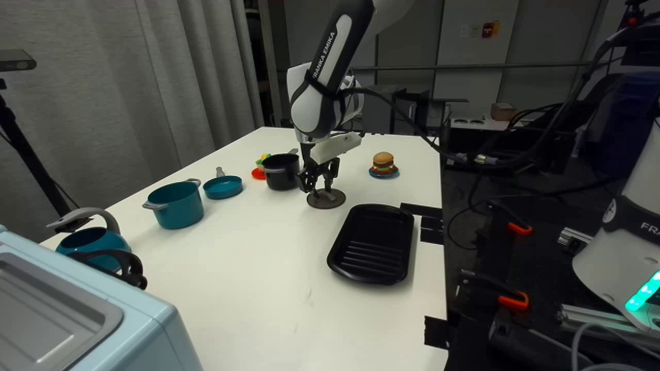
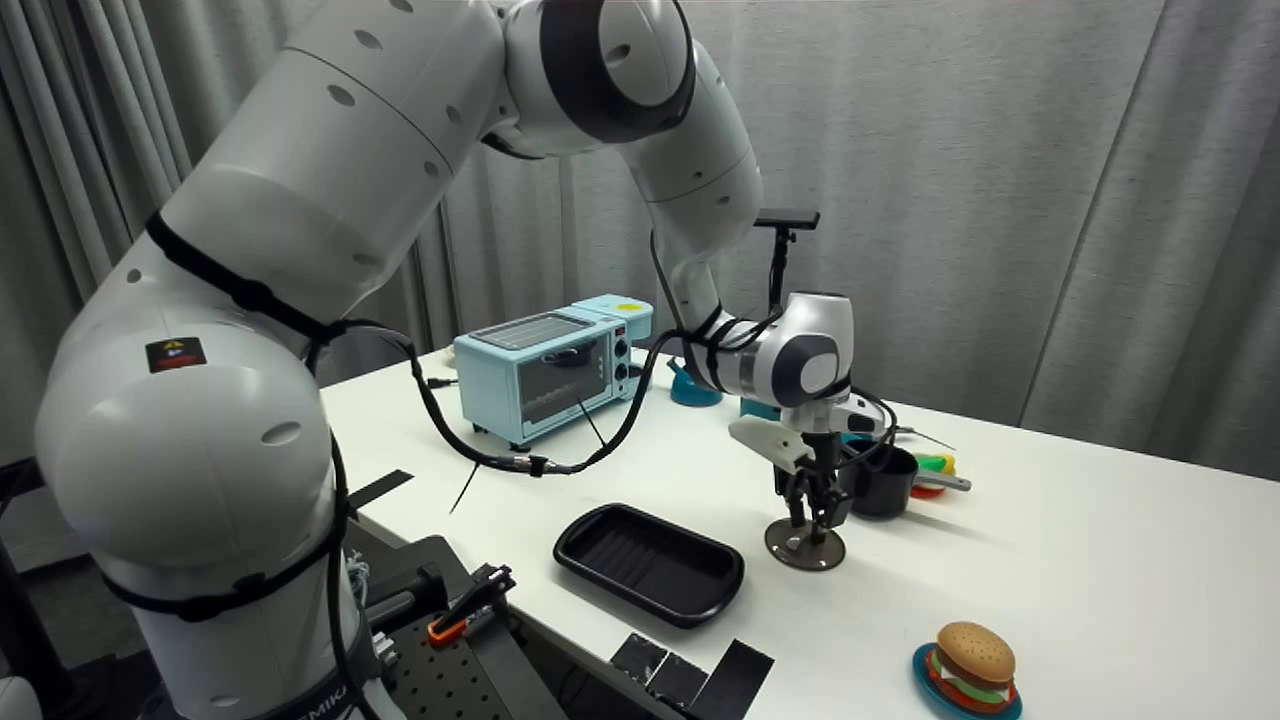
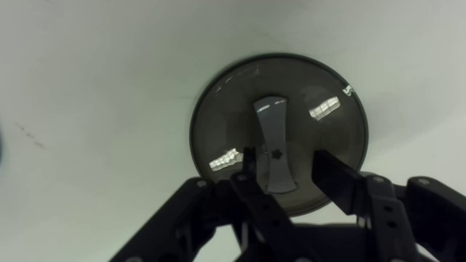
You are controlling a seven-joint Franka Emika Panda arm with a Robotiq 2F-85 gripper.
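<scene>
A round dark glass lid (image 3: 236, 118) with a grey bar handle (image 3: 275, 131) lies flat on the white table, seen close in the wrist view. My gripper is low over it, its fingers part open. The handle shows between the fingers, with a gap on both sides. One dark finger (image 3: 249, 168) overlaps the lid left of the handle, the other to its right. In exterior view 1 the gripper (image 1: 320, 187) points straight down at the lid (image 1: 326, 203). A small black pot (image 1: 281, 173) stands close beside it.
A black ribbed tray (image 1: 374, 244) lies near the table's edge. A toy burger on a blue plate (image 1: 384, 174) is at the back right. Teal pots and a pan (image 1: 223, 187) line the left side, behind a light blue toaster oven (image 2: 546, 360). The table's middle is clear.
</scene>
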